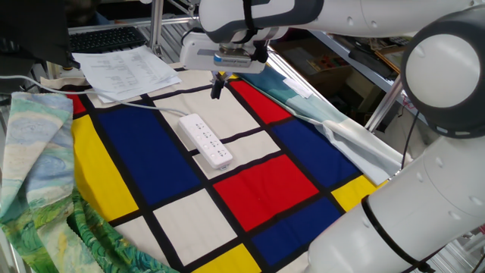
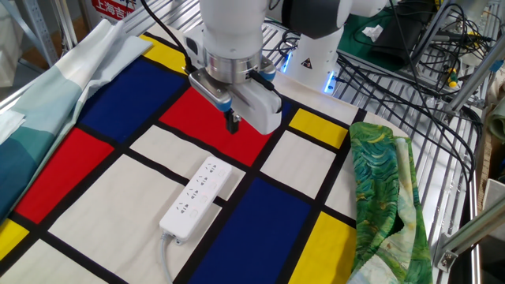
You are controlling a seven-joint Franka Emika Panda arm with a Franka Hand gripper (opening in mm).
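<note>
My gripper (image 1: 217, 89) hangs above the patterned cloth, its dark fingers close together at the middle of the hand. Nothing shows between them, and in exterior view 2 the gripper (image 2: 232, 122) likewise looks shut and empty. A white power strip (image 1: 204, 142) lies flat on the cloth, apart from the fingers. Exterior view 2 shows the sockets along the top of the power strip (image 2: 196, 199), with its cable (image 2: 166, 256) leaving the near end.
The colour-block cloth (image 1: 148, 155) covers the table. A green painted cloth (image 2: 383, 201) is bunched along one edge, and a teal-and-white cloth (image 2: 59, 106) along the opposite one. Papers (image 1: 125, 72) lie by a keyboard (image 1: 106, 38). Open cloth surrounds the strip.
</note>
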